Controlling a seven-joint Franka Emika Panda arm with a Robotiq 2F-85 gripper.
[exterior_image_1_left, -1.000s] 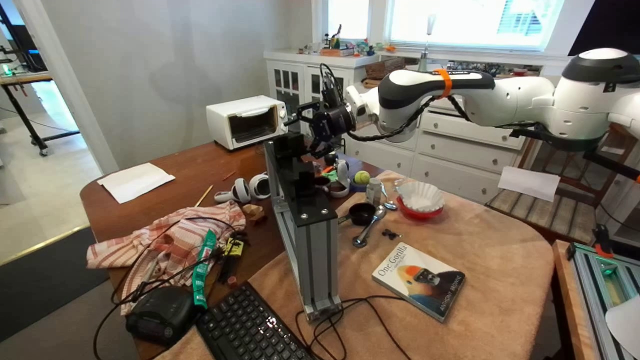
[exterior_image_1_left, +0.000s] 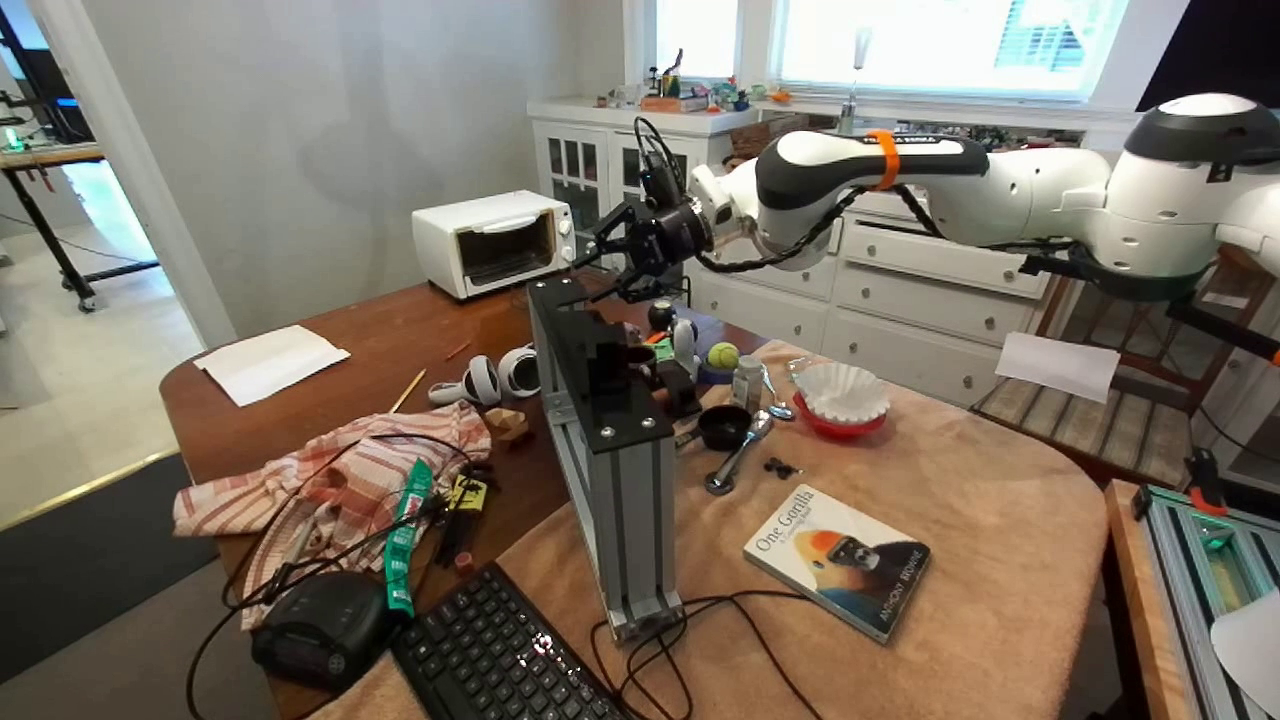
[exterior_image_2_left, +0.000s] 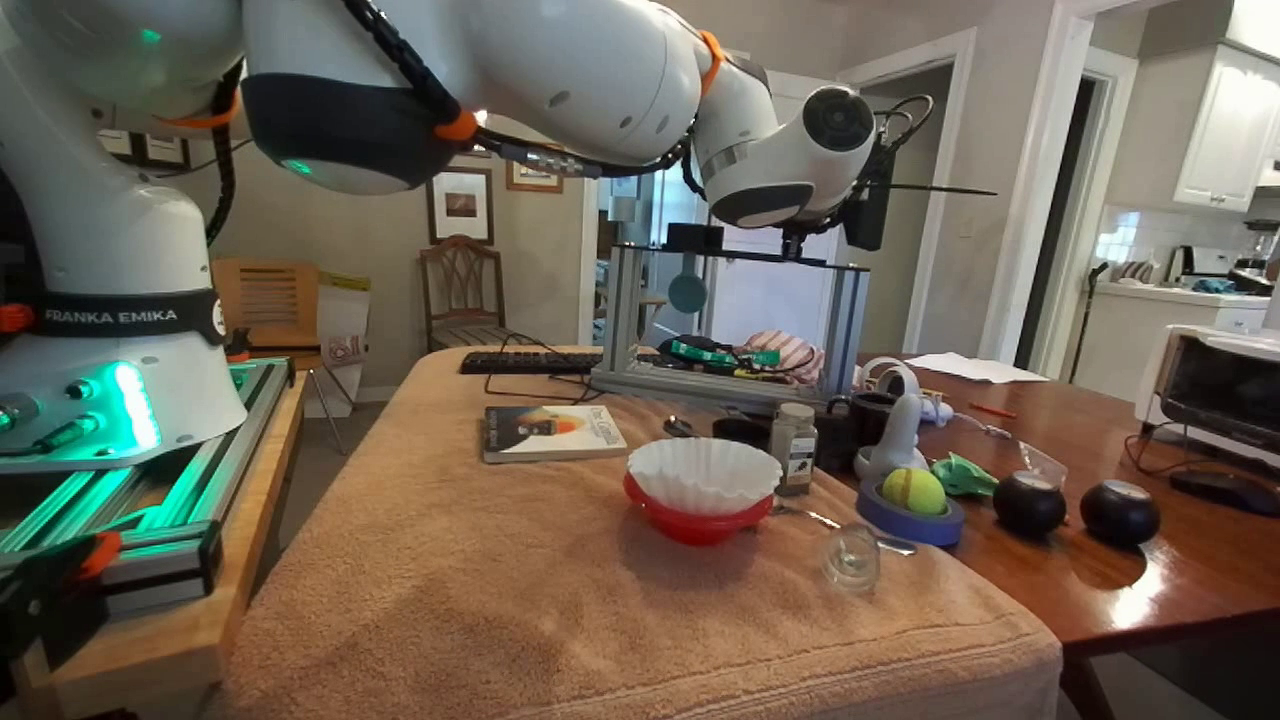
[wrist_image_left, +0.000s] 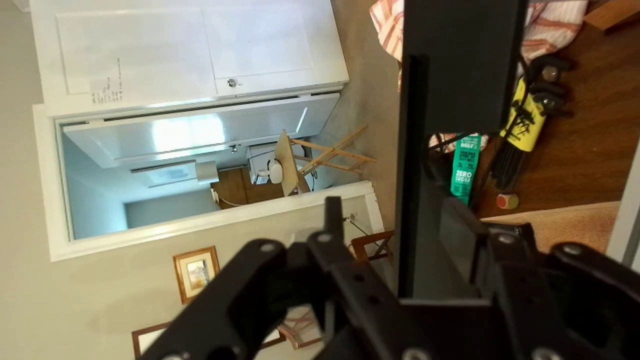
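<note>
In exterior view 1, my gripper (exterior_image_1_left: 599, 277) is at the far end of the black top plate (exterior_image_1_left: 626, 428) of a metal frame (exterior_image_1_left: 648, 522). Its fingers stand apart with no object visible between them; the wrist view shows the plate's end in the gap between the blurred fingers. One black block (exterior_image_1_left: 611, 365) sits midway along the plate, ahead of the gripper in the wrist view. A second dark, blocky object (exterior_image_1_left: 678, 390) appears beside the frame, at its right; whether it rests on anything, I cannot tell. A round disc (exterior_image_2_left: 687, 294) hangs below the plate.
Right of the frame are a small black pan (exterior_image_1_left: 725, 427), a bottle (exterior_image_1_left: 746, 384), a red bowl (exterior_image_1_left: 840, 419) with a white paper filter and a book (exterior_image_1_left: 837, 560). A striped cloth (exterior_image_1_left: 348, 468) and keyboard (exterior_image_1_left: 504, 648) lie left. The towel's right side is clear.
The black block that stood at the plate's far end is gone from there, and a dark object now shows right of the frame. My gripper is slightly higher and its fingers look differently spread.
</note>
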